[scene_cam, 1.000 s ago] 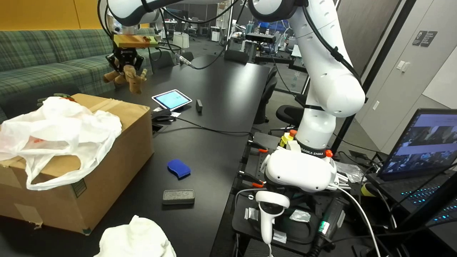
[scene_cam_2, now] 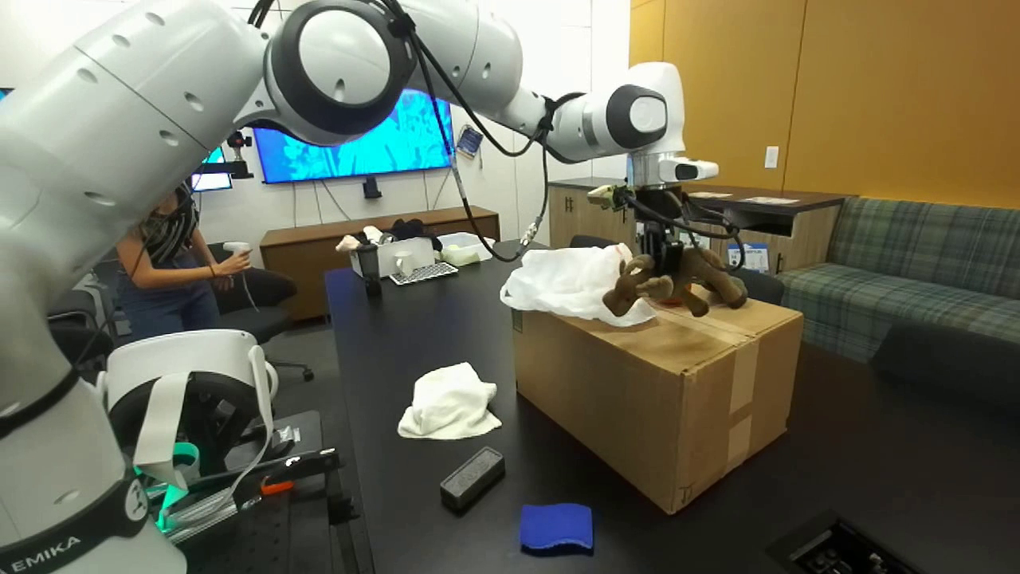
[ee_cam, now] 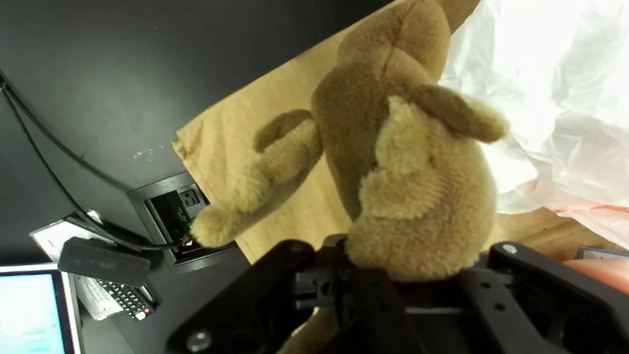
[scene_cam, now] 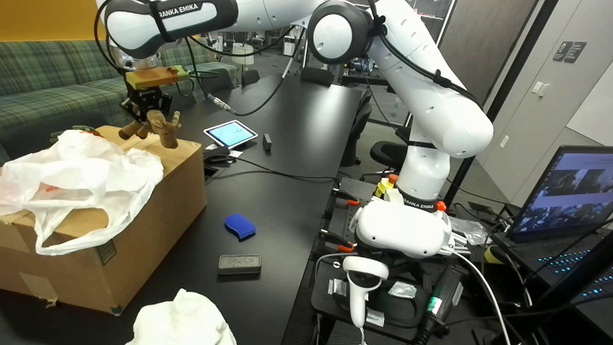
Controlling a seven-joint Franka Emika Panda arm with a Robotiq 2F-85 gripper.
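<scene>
My gripper (scene_cam: 150,110) is shut on a brown plush toy (scene_cam: 163,129) and hangs low over the far end of the cardboard box (scene_cam: 166,201). In the second exterior view the plush (scene_cam_2: 708,273) spreads to both sides of the gripper (scene_cam_2: 666,263), close above the box top; whether it touches the cardboard I cannot tell. The wrist view shows the plush's tan, furry antler (ee_cam: 424,206) pressed against the black fingers, its head and other antler hanging out over the box. My fingertips are hidden behind the fur there.
A white plastic bag (scene_cam: 86,178) covers the near part of the box top. On the black table lie a blue sponge (scene_cam: 239,226), a dark eraser (scene_cam: 239,264), a white cloth (scene_cam: 182,322) and a tablet (scene_cam: 231,134). Bare tabletop stretches beyond the tablet.
Holding the plush, my gripper has come down and moved left in the first exterior view, from above and beyond the box to just over its top. The bag and table items stay put.
</scene>
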